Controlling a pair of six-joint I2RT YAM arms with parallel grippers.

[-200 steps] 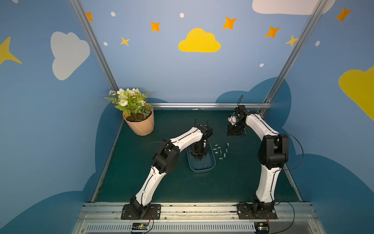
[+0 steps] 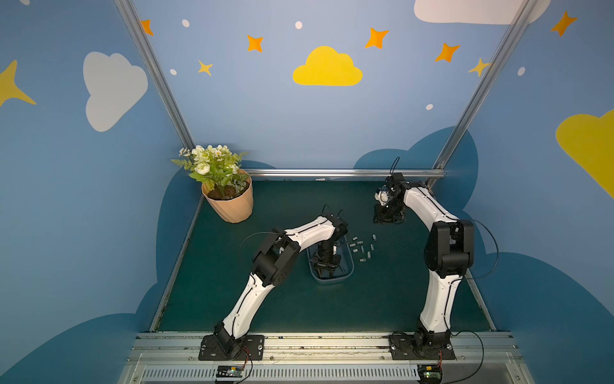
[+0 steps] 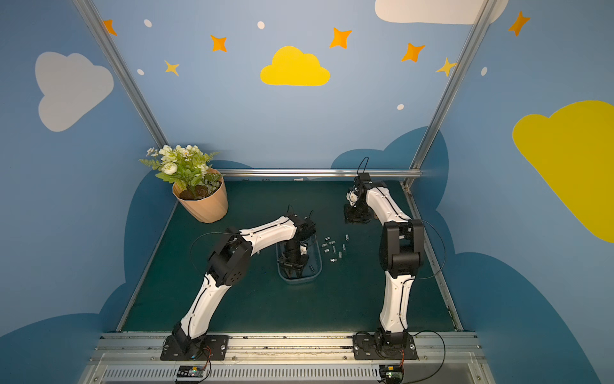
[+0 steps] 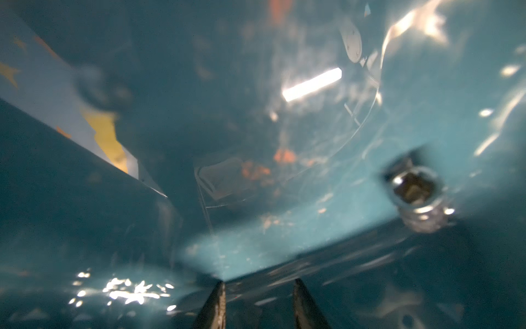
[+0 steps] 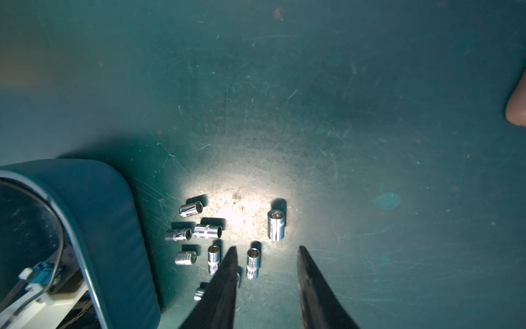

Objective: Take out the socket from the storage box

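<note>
My left gripper is down inside the blue-grey storage box [image 2: 348, 272], fingers open with nothing between them. In the left wrist view a chrome socket [image 4: 424, 211] lies on the box floor right of and ahead of the fingers. Several small chrome sockets [image 5: 276, 224] lie on the green mat outside, to the right of the box. My right gripper hangs over the back right of the mat, open and empty, with those sockets in its view.
A potted plant [image 2: 227, 204] with white flowers stands at the back left. The front and left of the mat [image 2: 211, 294] are clear. Walls enclose the table.
My left gripper has moved toward the front of the box, over where a socket showed a second ago. The right arm has barely moved.
</note>
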